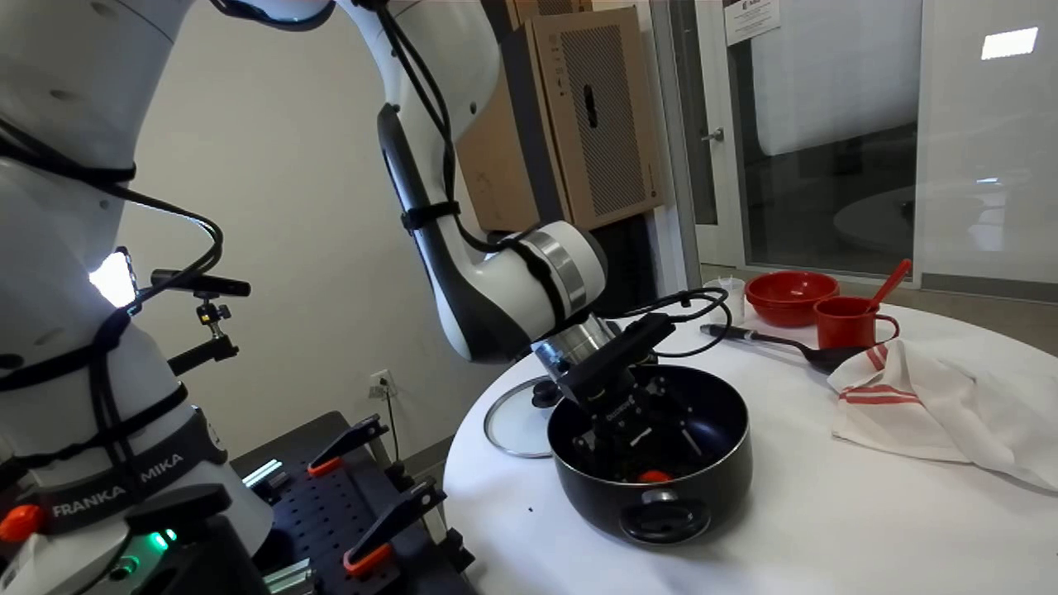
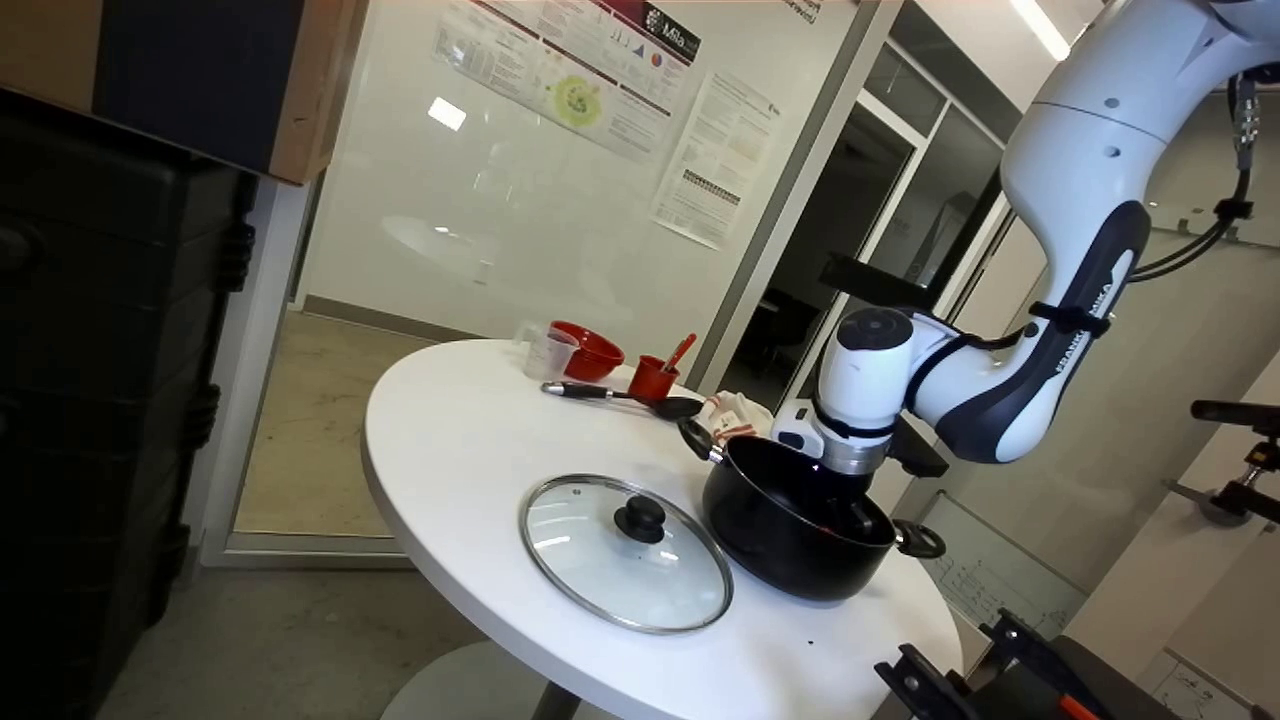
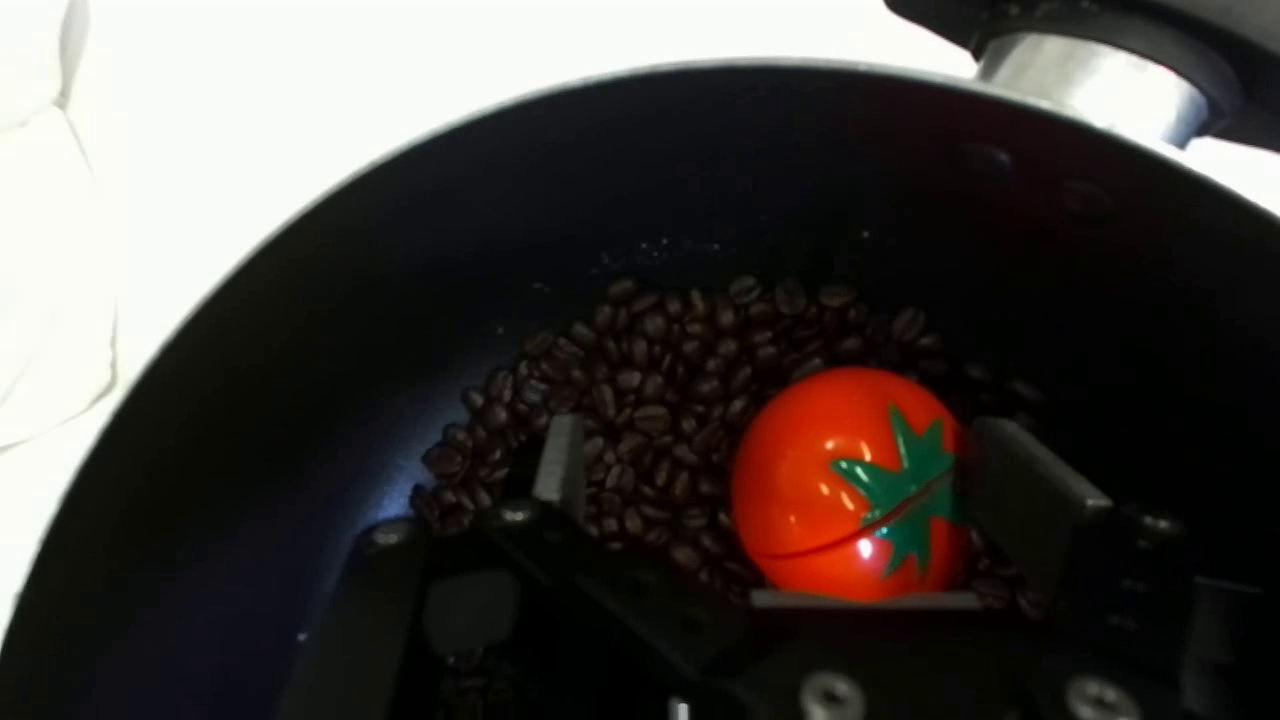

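Observation:
My gripper is down inside the black pot (image 1: 650, 516), its fingers wide open. In the wrist view a red tomato-shaped ball (image 3: 798, 480) with a green star leaf sits between the fingers, close to the right finger (image 3: 1034, 504) and well apart from the left one. Under and around it lies a bed of dark coffee beans (image 3: 648, 396) on the pot's floor. Whether the right finger touches the ball, I cannot tell. From exterior view 1 only a red bit of the ball shows over the pot's rim.
A glass lid (image 2: 576, 540) with a black knob lies beside the pot. Farther back are a black ladle (image 1: 779, 340), a red bowl (image 1: 790, 297), a red mug (image 1: 845, 326), a clear cup (image 2: 549, 356) and a white cloth (image 1: 932, 406). The table's front right is bare.

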